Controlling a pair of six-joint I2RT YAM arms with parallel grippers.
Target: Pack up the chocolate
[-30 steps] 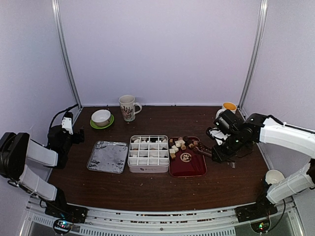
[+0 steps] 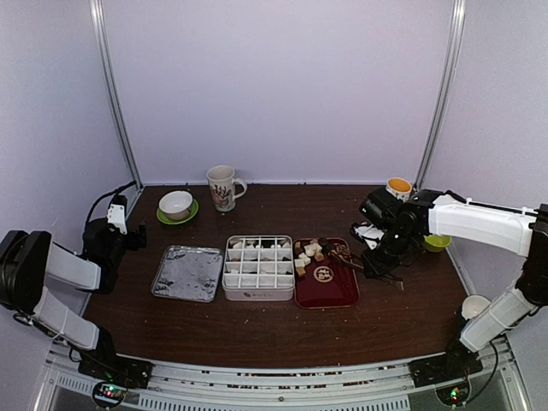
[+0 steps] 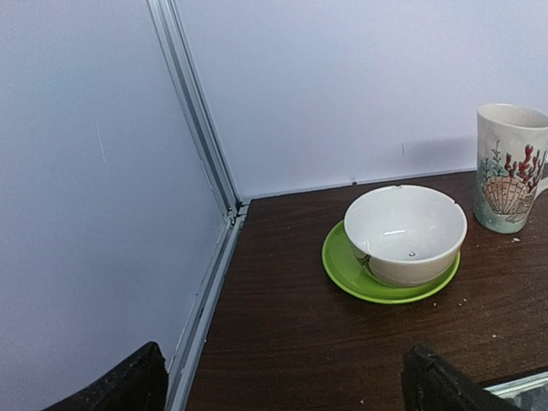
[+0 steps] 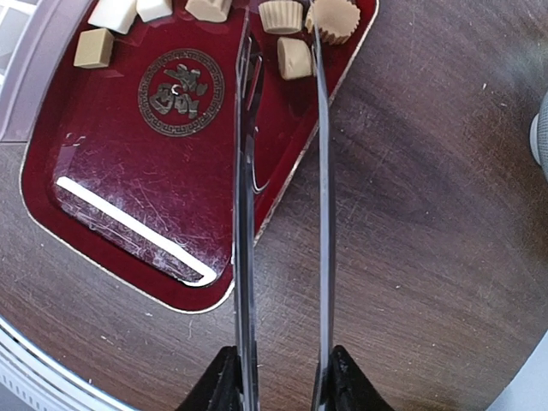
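A red tray [image 2: 325, 291] holds chocolates in several shapes; in the right wrist view they cluster along its far edge, including a fluted piece [image 4: 336, 21], a small piece [image 4: 293, 58] and a square piece [image 4: 92, 49]. My right gripper is just right of the tray, its long metal tongs reaching over it, part open around the chocolates near the far right edge. A white divided box [image 2: 258, 291] stands left of the tray, with pieces in some compartments. My left gripper [image 2: 133, 235] stands open at the left edge, away from these things.
A metal tray [image 2: 187, 274] lies left of the box. A white bowl [image 3: 402, 248] on a green plate [image 3: 351, 274] and a tall mug [image 3: 505, 180] stand at the back left. An orange-lined cup [image 2: 399, 187] and a yellow-green bowl [image 2: 437, 243] are at the right. The front table is clear.
The right arm has shifted slightly in the top view, its gripper staying just right of the red tray with its long fingers reaching over it. The left arm has not moved.
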